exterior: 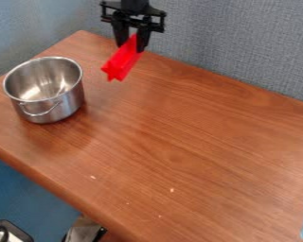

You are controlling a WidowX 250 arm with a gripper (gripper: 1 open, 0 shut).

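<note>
My black gripper (132, 36) hangs at the top of the view, shut on a red elongated object (121, 59) that slants down to the left over the back-left part of the wooden table. A steel pot (43, 90) with a wire handle stands at the left edge of the table, to the left of and below the held object in the view, apart from it.
Grey padded walls (242, 47) run behind the table. The middle and right of the tabletop are clear. Metal hardware (83, 231) shows below the table's front-left edge.
</note>
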